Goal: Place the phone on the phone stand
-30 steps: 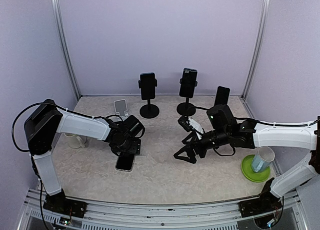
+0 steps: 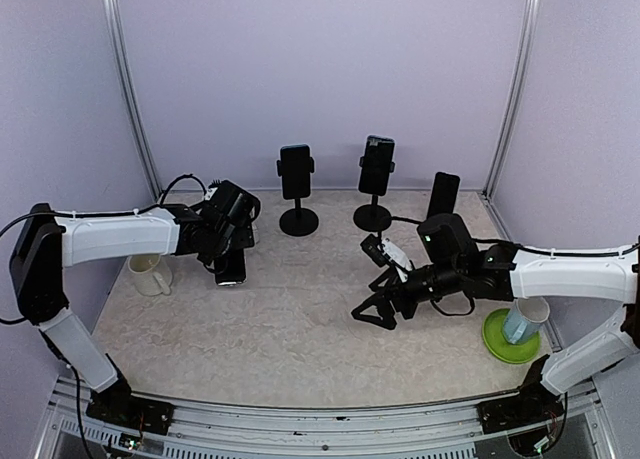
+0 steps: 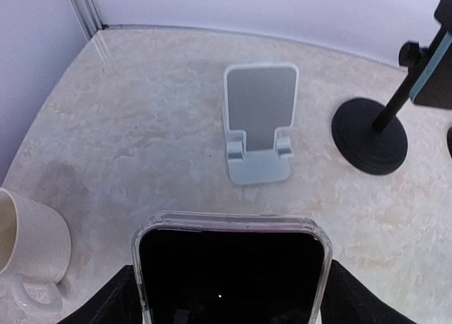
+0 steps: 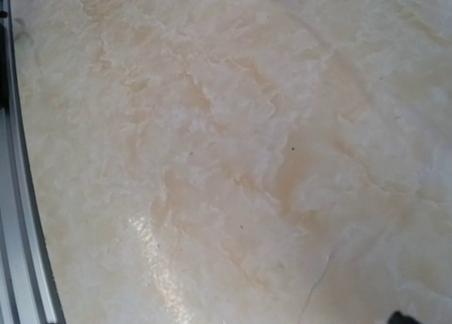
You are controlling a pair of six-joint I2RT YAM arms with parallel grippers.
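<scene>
A black phone in a clear case (image 3: 229,271) (image 2: 230,267) is held by my left gripper (image 2: 225,257), its fingers (image 3: 113,303) on either side. A small pale phone stand (image 3: 260,109) stands empty ahead of the phone in the left wrist view; in the top view my left arm mostly hides it. My right gripper (image 2: 380,304) stands open over the right half of the table, away from the phone; its wrist view shows only bare table.
A white mug (image 3: 39,239) sits left of the phone. Three black stands (image 2: 298,222) with dark devices line the back. A green plate (image 2: 497,344) with a blue cup is at the right. The front middle is clear.
My left gripper has moved toward the back with the phone, up to the pale stand's area, now covering it in the top view. The right arm has shifted very slightly.
</scene>
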